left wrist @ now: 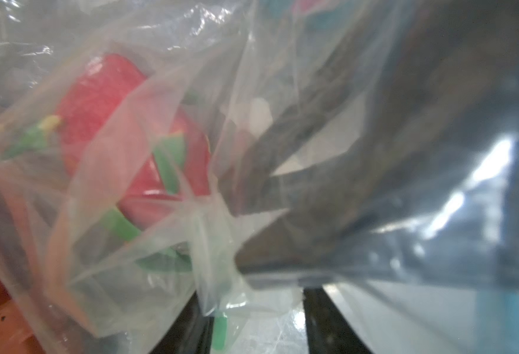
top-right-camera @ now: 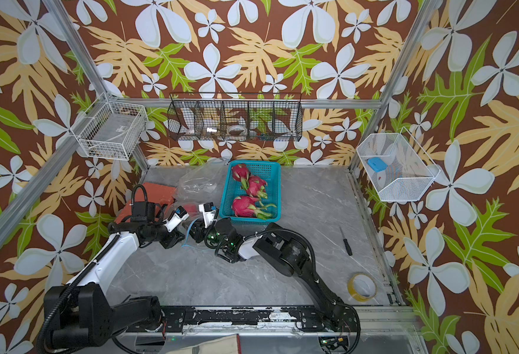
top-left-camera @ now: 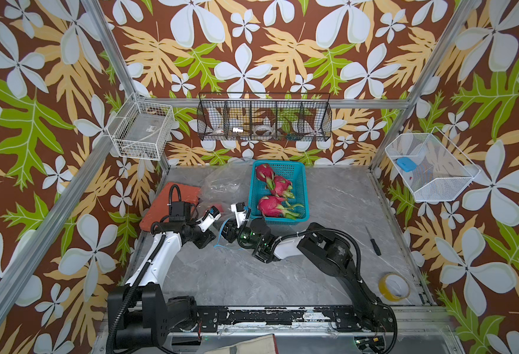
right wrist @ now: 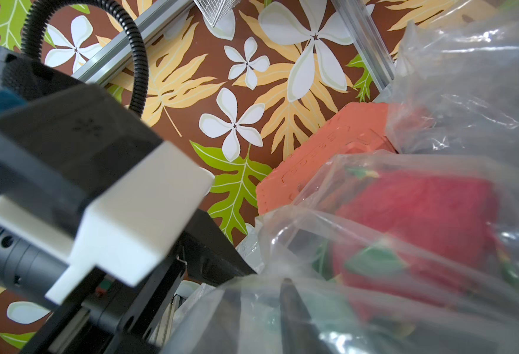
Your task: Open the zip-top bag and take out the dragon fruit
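The clear zip top bag [left wrist: 147, 236] lies crumpled on the table by the basket, its blue zip strip [top-left-camera: 221, 236] curving between the two grippers. Through the film shows a red dragon fruit [right wrist: 413, 236] with green scales, inside the bag. My left gripper stands part open at the bag's edge, with film hanging over and between its fingers. Facing it from the right, my right gripper has its fingers spread and covered by clear film. In the left wrist view, right fingers [left wrist: 295, 253] look blurred behind plastic. Whether either finger touches the film I cannot tell.
A teal basket [top-left-camera: 306, 194] holding several dragon fruits stands just behind the right gripper. An orange block [top-left-camera: 159, 207] sits behind the left arm. Another clear plastic sheet [top-left-camera: 224, 180] lies at the back. Screwdriver [top-left-camera: 374, 243] and tape roll [top-left-camera: 394, 287] lie far right.
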